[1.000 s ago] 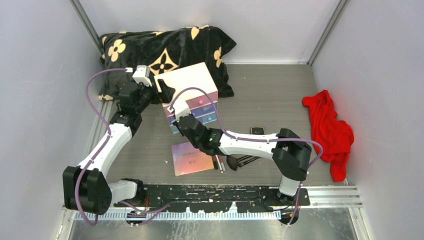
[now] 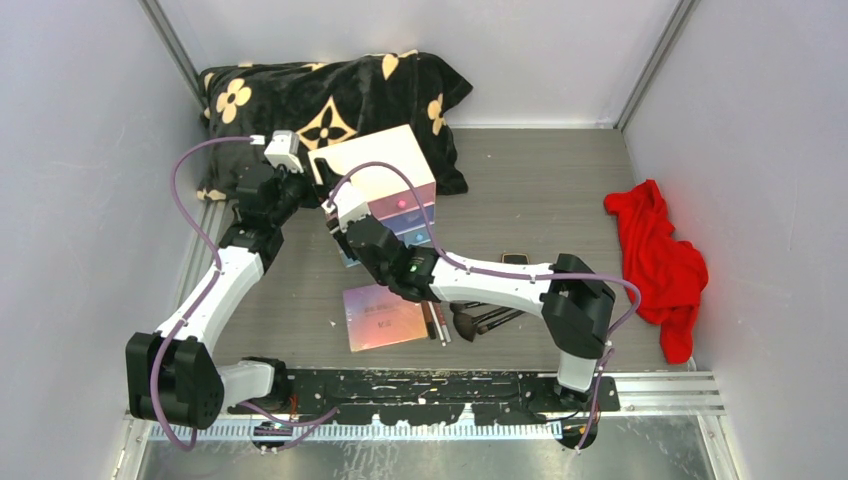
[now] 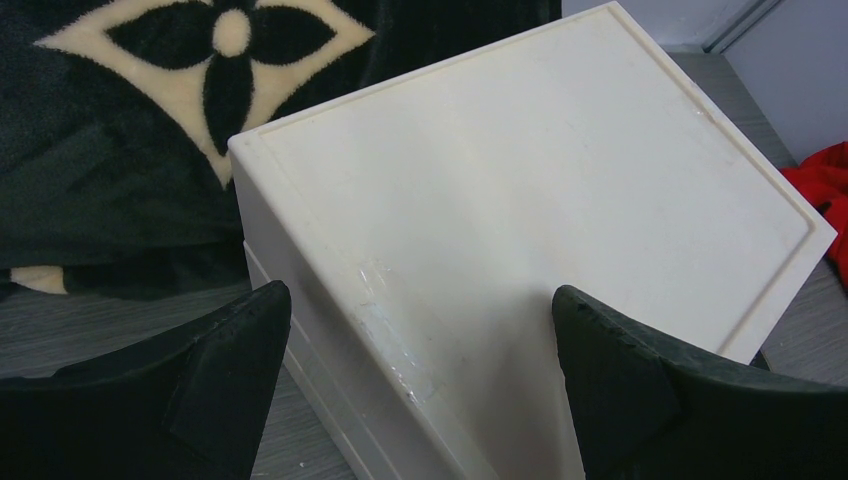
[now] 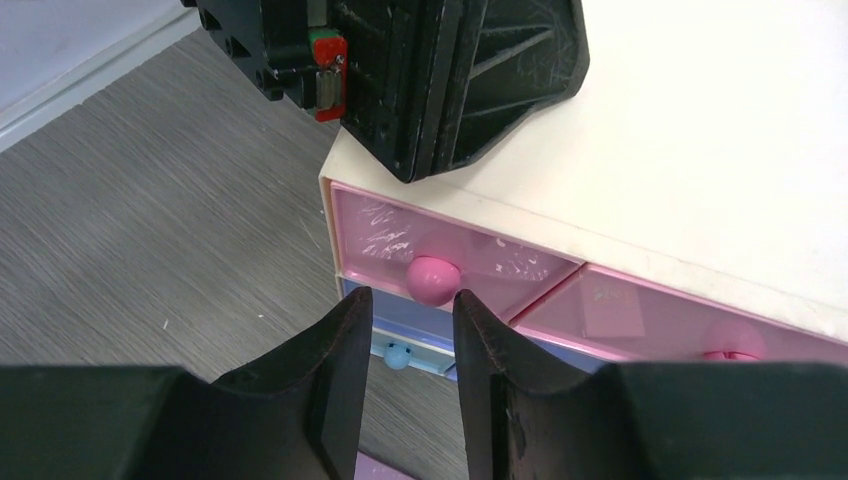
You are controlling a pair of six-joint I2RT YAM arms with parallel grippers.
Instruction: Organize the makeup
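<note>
A cream drawer box has pink and blue drawers. My left gripper is open at its top, white surface between the fingers. My right gripper is open just in front of a pink round knob on a top drawer; a blue knob shows lower. A palette, brushes and pencils lie in front of the box, partly under the right arm.
A black patterned cushion lies behind the box, a red cloth at the right edge. Floor at back right is clear.
My right gripper has moved up and left toward the drawer box's upper left drawer. The left arm and the box look unchanged.
</note>
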